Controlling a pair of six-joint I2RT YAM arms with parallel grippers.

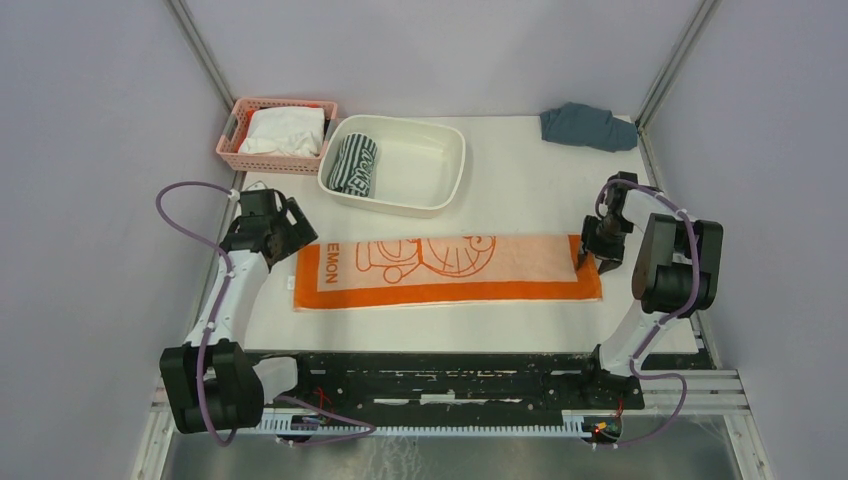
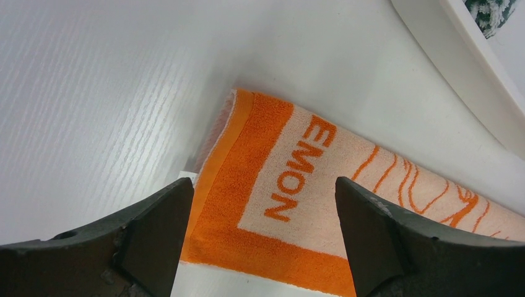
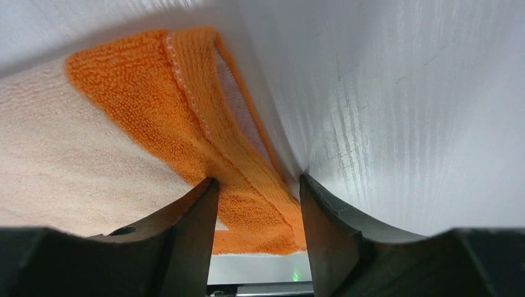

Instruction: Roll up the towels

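An orange and peach towel (image 1: 440, 268) with printed letters lies stretched out in a long folded strip across the table. In the left wrist view, the towel's lettered end (image 2: 272, 179) lies flat below my left gripper, which is open and empty. At the opposite end, my right gripper is part open, its fingers on either side of the towel's orange end edge (image 3: 247, 167). That edge is raised in a fold between the fingertips. In the top view the right gripper (image 1: 588, 262) covers part of this end.
Behind the towel, a white bin (image 1: 420, 208) holds a rolled green striped towel (image 1: 354, 164). A pink basket (image 1: 228, 150) with white cloth stands at the back left. Folded blue-grey cloth (image 1: 588, 127) lies at the back right. The table in front of the towel is clear.
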